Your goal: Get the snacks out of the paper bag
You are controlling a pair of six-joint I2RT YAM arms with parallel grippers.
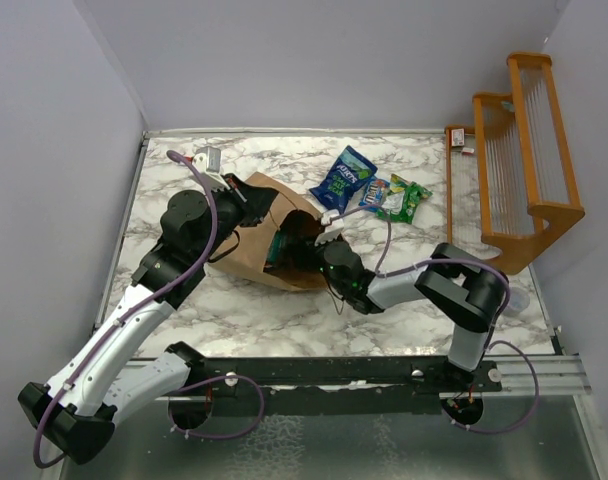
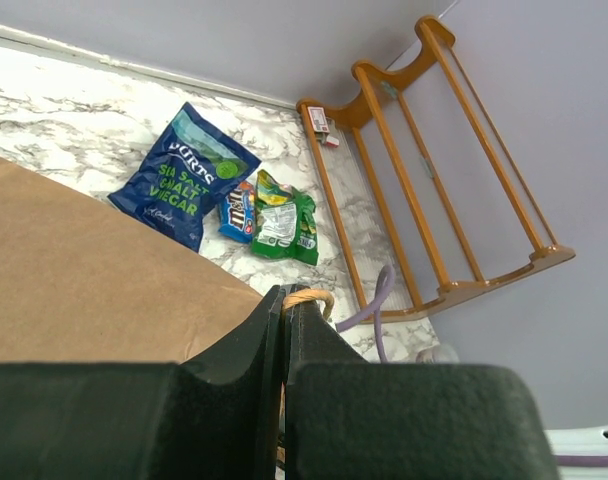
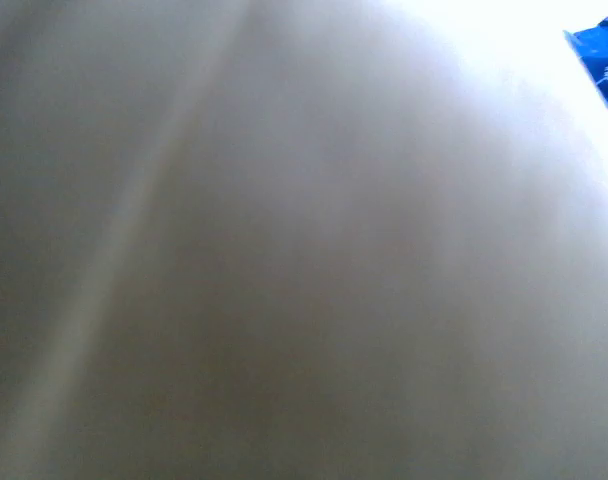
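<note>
The brown paper bag [image 1: 246, 252] lies tipped on the table with its mouth toward the right. My left gripper is shut on its twisted paper handle [image 2: 319, 294]. A dark green snack pack [image 1: 275, 248] shows inside the mouth. Reaching in from the right, my right gripper [image 1: 302, 252] is at that pack; its fingers are dark against the shaded inside, and their spacing is unclear. Blurred bag paper [image 3: 304, 260] fills most of the right wrist view. Outside lie a blue chip bag [image 2: 187, 175], a small blue pack [image 2: 238, 212] and a green pack [image 2: 284, 222].
A wooden rack [image 1: 529, 150] stands on the right side of the table, with small boxes [image 1: 457, 138] at its back left corner. Bare marble table [image 1: 209, 325] shows in front of the paper bag and at the far left.
</note>
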